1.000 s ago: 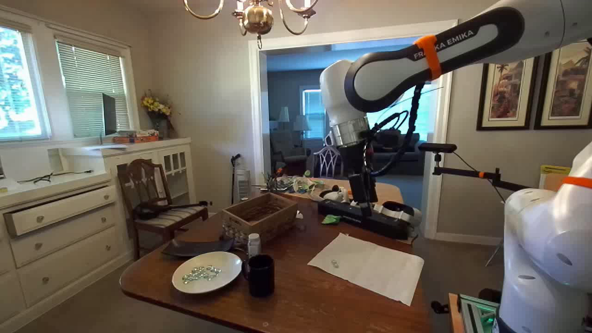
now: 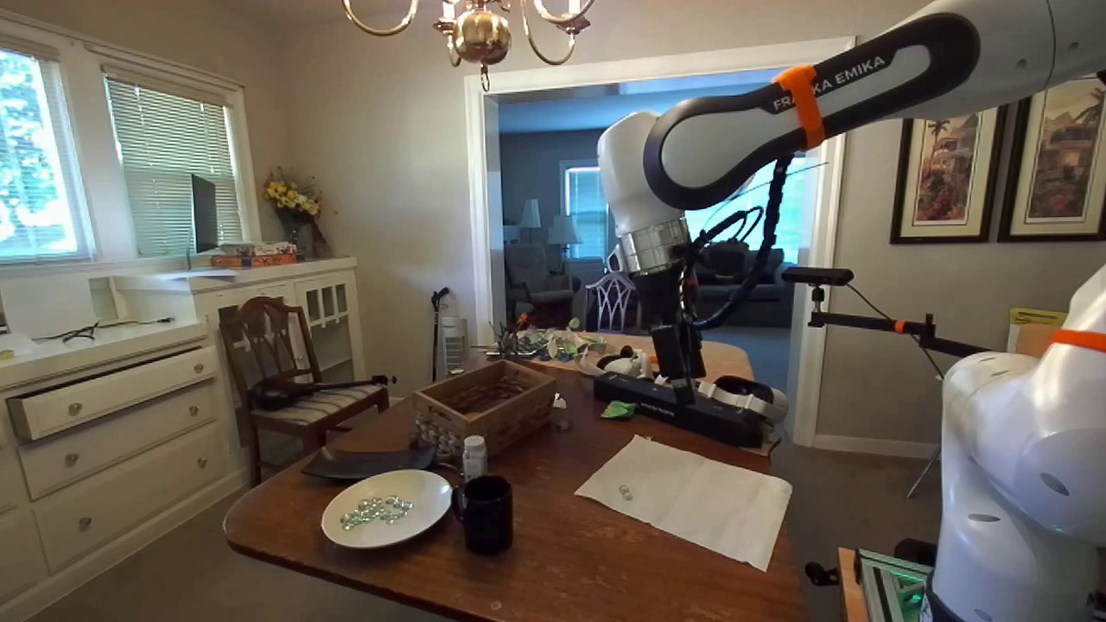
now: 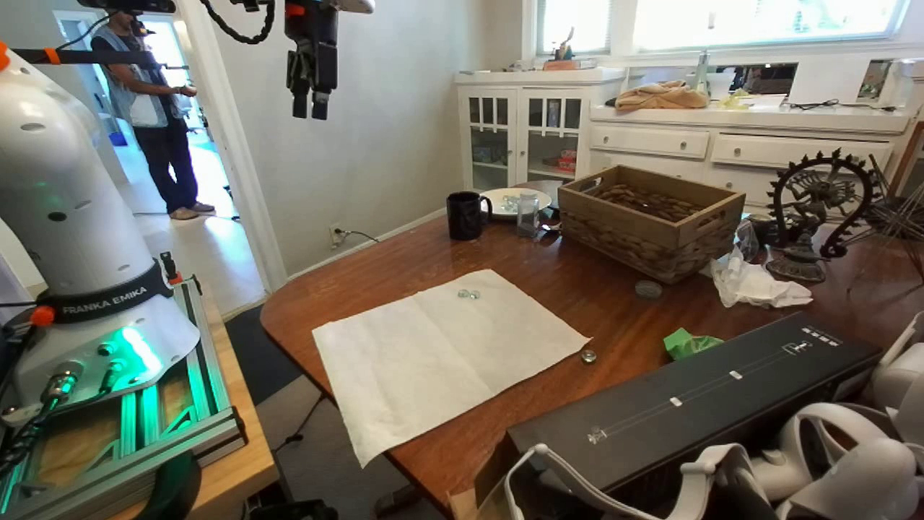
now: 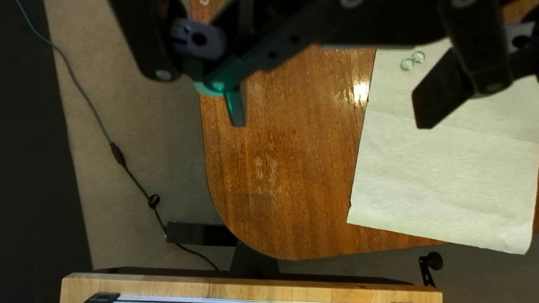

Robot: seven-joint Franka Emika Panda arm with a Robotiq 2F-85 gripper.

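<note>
My gripper (image 3: 310, 111) hangs high above the table, its fingers pointing down. The wrist view shows the fingertips (image 4: 236, 108) wide apart, with bare table and paper below and nothing between them. Two clear glass beads (image 4: 412, 60) lie close together on the white paper sheet (image 4: 444, 166). Another small round glass piece (image 3: 589, 356) rests on the wood by a corner of the sheet. A white plate (image 2: 427, 515) holds several glass beads (image 2: 375, 511). Beside the plate stand a black mug (image 2: 487, 515) and a small clear bottle (image 2: 474, 457).
A wooden basket (image 3: 654, 230) sits beyond the sheet. The long black box (image 3: 693, 407), a white headset (image 3: 853, 433), a green leaf-like piece (image 3: 690, 343) and a dark statue (image 3: 805, 217) take up the other side. Bare wood lies between sheet and mug.
</note>
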